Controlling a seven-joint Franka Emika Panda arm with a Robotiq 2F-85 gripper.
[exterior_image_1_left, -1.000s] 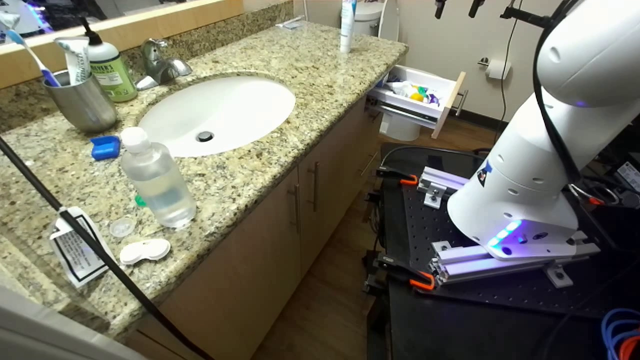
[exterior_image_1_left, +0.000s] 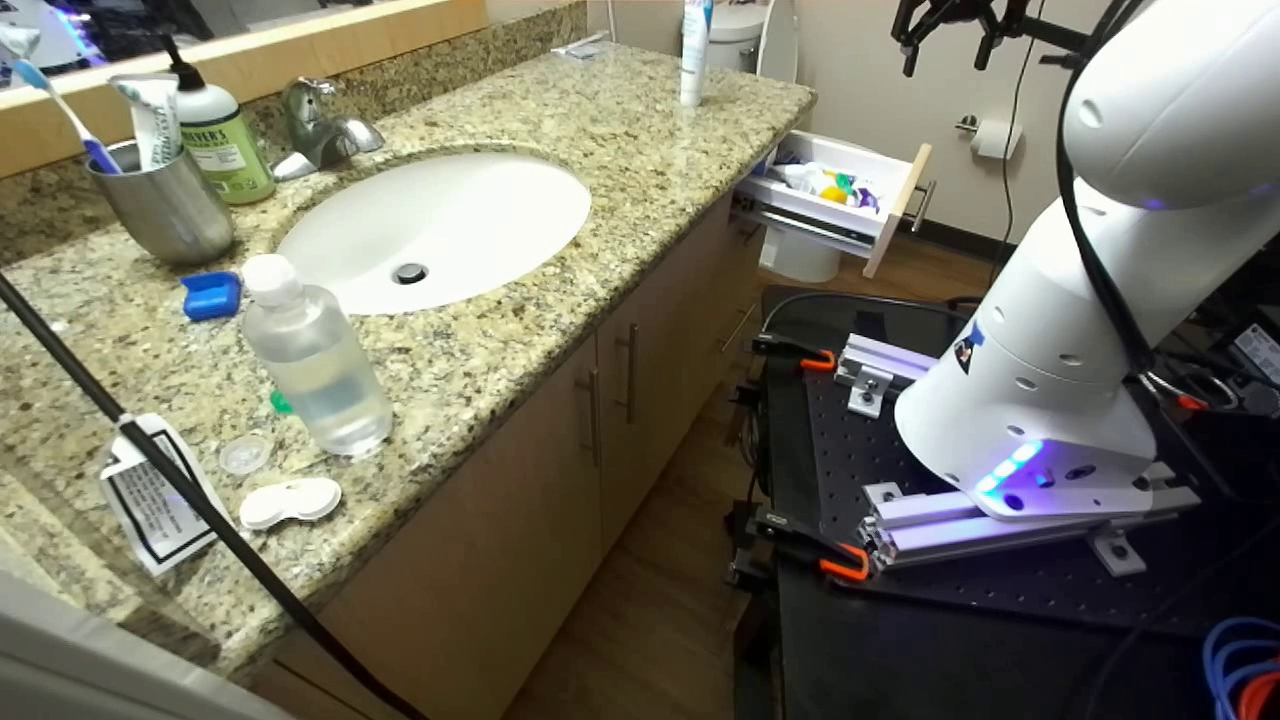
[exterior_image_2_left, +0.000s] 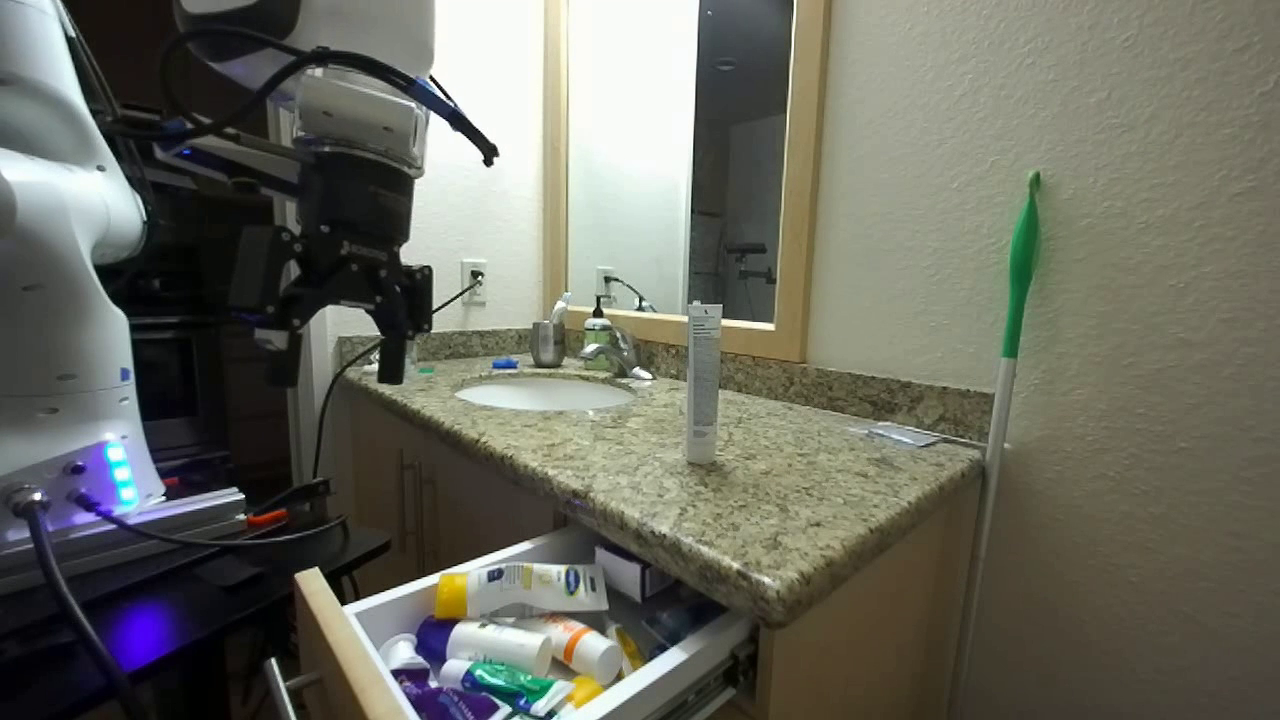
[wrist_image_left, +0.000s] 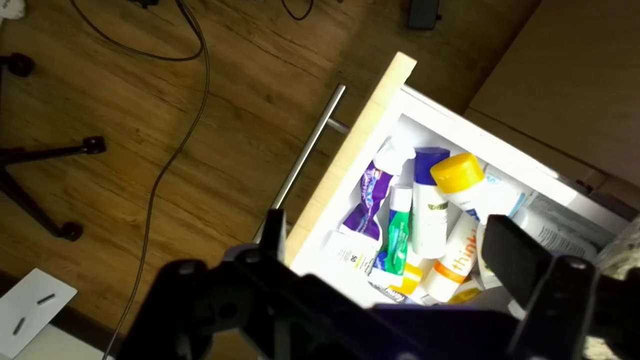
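My gripper (exterior_image_2_left: 336, 370) hangs in the air to the left of the countertop, its fingers (exterior_image_2_left: 392, 358) spread wide and nothing between them. In the wrist view the gripper looks down over the pulled-out drawer (wrist_image_left: 342, 174), well above its contents. Inside lie several tubes and bottles: a yellow-capped tube (exterior_image_2_left: 528, 590), a white bottle with a purple cap (wrist_image_left: 429, 219), a green and white tube (wrist_image_left: 398, 231), a purple tube (wrist_image_left: 373, 195) and an orange-lettered tube (wrist_image_left: 454, 258). A white tube (exterior_image_2_left: 703, 396) stands upright on the granite counter (exterior_image_2_left: 828, 504).
Around the sink (exterior_image_1_left: 438, 228) stand the faucet (exterior_image_1_left: 324, 130), a metal cup (exterior_image_1_left: 168, 210) with toothbrush, a soap bottle (exterior_image_1_left: 226, 144) and a clear bottle (exterior_image_1_left: 314, 366). A green-handled pole (exterior_image_2_left: 1020, 270) leans at the wall. The counter's middle is mostly clear.
The gripper has come lower in exterior view 1, with more of its fingers showing, and the arm has shifted slightly. The drawer and the counter's objects have stayed put.
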